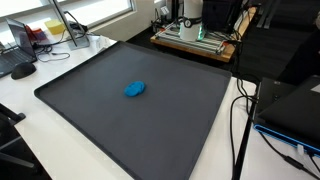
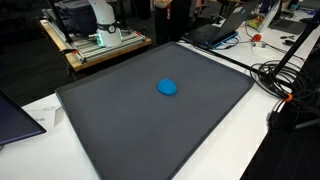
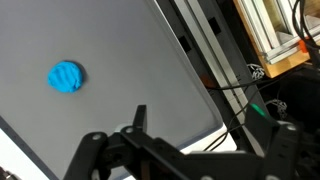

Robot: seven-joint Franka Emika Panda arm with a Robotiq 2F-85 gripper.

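Note:
A round blue object [image 1: 134, 88] lies flat on the dark grey board, left of the board's middle in exterior view 1. Exterior view 2 shows the same blue object [image 2: 167, 87] toward the board's far side. Seen from the wrist, the blue object [image 3: 66, 76] is at the upper left, well apart from my gripper. The gripper is open, its dark fingers spread wide with nothing between them. No contact with the blue object shows. Neither exterior view shows the fingers clearly.
The grey board [image 1: 150, 130] is otherwise bare. Black cables [image 2: 285, 85] lie beside it, and a laptop [image 1: 12, 58] stands at the far left. A wooden-edged stand [image 2: 105, 50] sits beyond the board. Cables [image 3: 245, 110] also run past the board's edge in the wrist view.

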